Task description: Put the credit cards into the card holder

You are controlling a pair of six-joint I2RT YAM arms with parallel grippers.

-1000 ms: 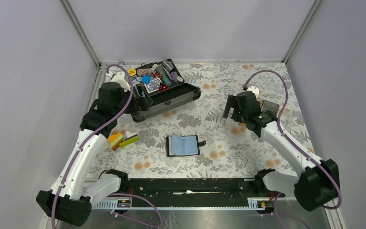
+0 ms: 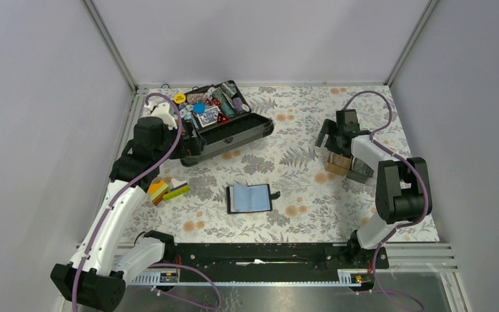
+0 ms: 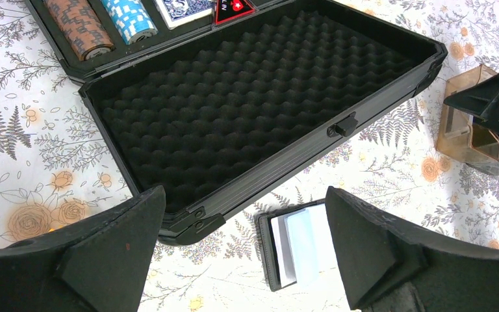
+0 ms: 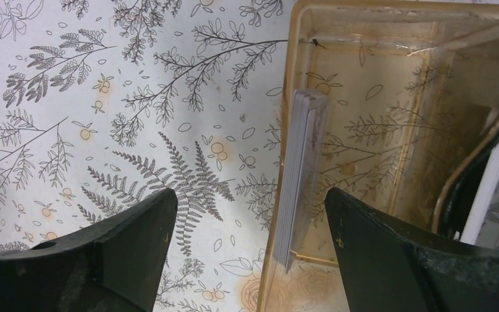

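A stack of cards [image 4: 299,169] stands on edge along the left wall of a clear amber organiser [image 4: 403,8] at the right of the table. My open right gripper is over that wall, the cards between but apparently below its fingers. The open card holder [image 2: 250,198], a dark wallet with pale blue sleeves, lies at front centre. My left gripper is open above the front edge of the black case's lid, holding nothing.
An open case [image 2: 224,133] with poker chips and playing cards fills the back left. Coloured blocks [image 2: 177,192] lie left of the holder. The table's middle is clear.
My right arm has moved back and right, bringing its gripper over the organiser. The left arm is almost still.
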